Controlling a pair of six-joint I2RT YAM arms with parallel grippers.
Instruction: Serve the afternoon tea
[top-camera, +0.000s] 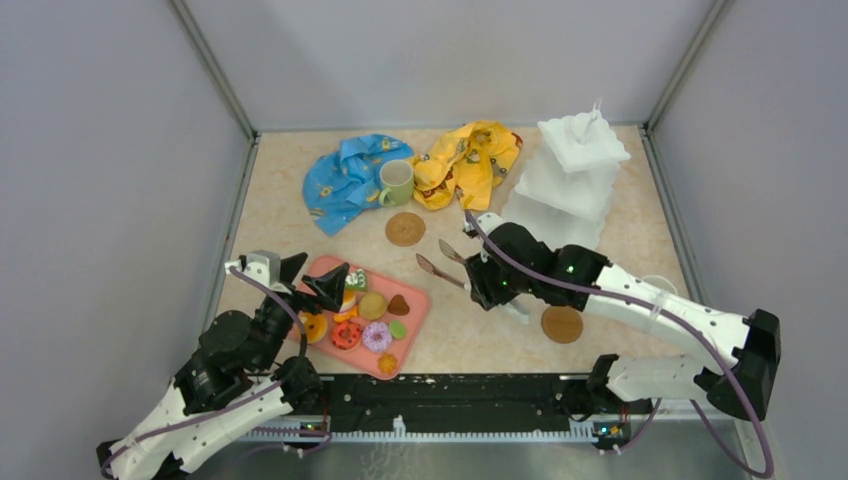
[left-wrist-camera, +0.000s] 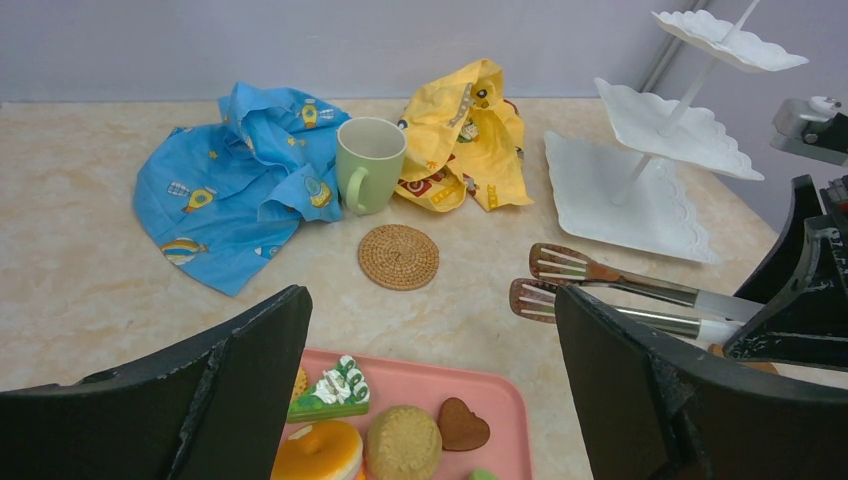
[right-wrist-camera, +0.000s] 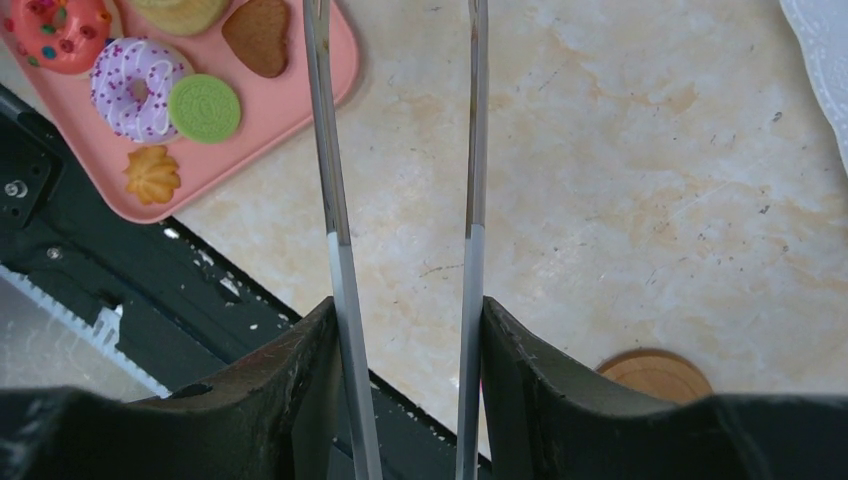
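Note:
My right gripper is shut on a pair of tongs (right-wrist-camera: 341, 270), one arm of the tongs against each finger. In the left wrist view the brown slotted ends of the tongs (left-wrist-camera: 555, 265) stand apart with nothing between them, pointing left above the table. A pink tray (top-camera: 418, 312) holds several toy sweets, among them a brown heart (left-wrist-camera: 463, 426), a purple donut (right-wrist-camera: 140, 88) and a green round piece (right-wrist-camera: 204, 108). Over the tray's left part my left gripper (top-camera: 321, 278) hangs open and empty. A white three-tier stand (left-wrist-camera: 640, 205) without food on it is at the back right.
A green mug (left-wrist-camera: 371, 165) stands between a blue cloth (left-wrist-camera: 235, 190) and a yellow cloth (left-wrist-camera: 465, 135) at the back. One round coaster (top-camera: 405, 229) lies before the mug, another coaster (top-camera: 562, 324) near the front right. Mid-table is largely clear.

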